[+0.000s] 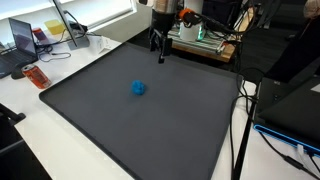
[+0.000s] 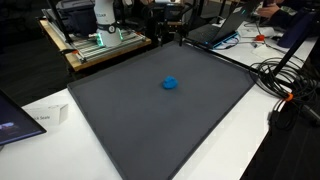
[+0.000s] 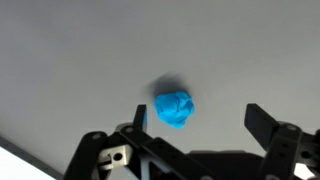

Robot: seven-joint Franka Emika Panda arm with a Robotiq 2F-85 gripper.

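Note:
A small crumpled blue thing [image 1: 138, 88], perhaps cloth or a wad, lies alone on the dark grey table mat [image 1: 130, 120]. The second exterior view shows the same blue wad [image 2: 169, 82] near the middle of the mat. My gripper [image 1: 158, 44] is raised near the mat's far edge, behind and slightly right of the wad, apart from it. In the wrist view the gripper is open, its two fingers wide apart. The blue wad [image 3: 174, 108] appears below and between them, closer to the left finger, and nothing is held.
An orange-red can [image 1: 36, 76] stands off the mat at the left, near a laptop [image 1: 24, 38]. Cables hang past the mat's right side. A white card [image 2: 40, 121] lies beside the mat in the second exterior view. Most of the mat is bare.

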